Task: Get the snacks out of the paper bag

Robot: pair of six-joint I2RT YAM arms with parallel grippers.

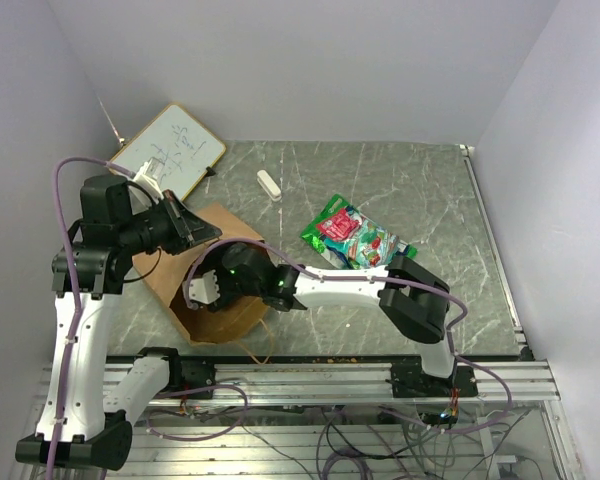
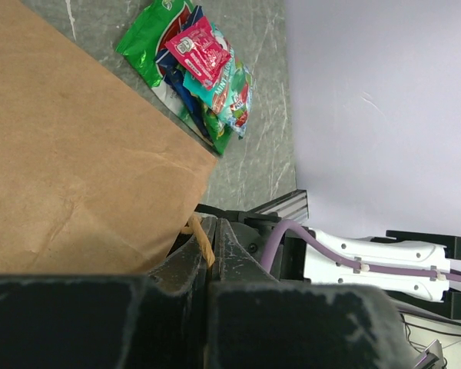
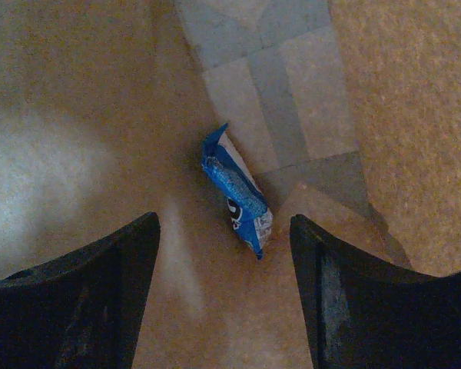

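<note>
The brown paper bag (image 1: 167, 274) lies on its side at the left of the table, its mouth facing right and front. My left gripper is shut on the bag's handle (image 2: 205, 244), a twisted paper cord. Inside the bag is my right gripper, its fingers apart. A small blue and white snack packet (image 3: 242, 196) lies on the bag's inner wall just ahead of those fingertips, centred between them with nothing gripped. Outside, several snack packets (image 1: 355, 235) make a pile on the table, one of them a red packet (image 2: 199, 52) on top.
A whiteboard (image 1: 170, 150) leans at the back left, and a white eraser (image 1: 269, 185) lies near it. The table's (image 1: 440, 210) right side is clear. The bag's other handle (image 1: 258, 355) droops over the front edge.
</note>
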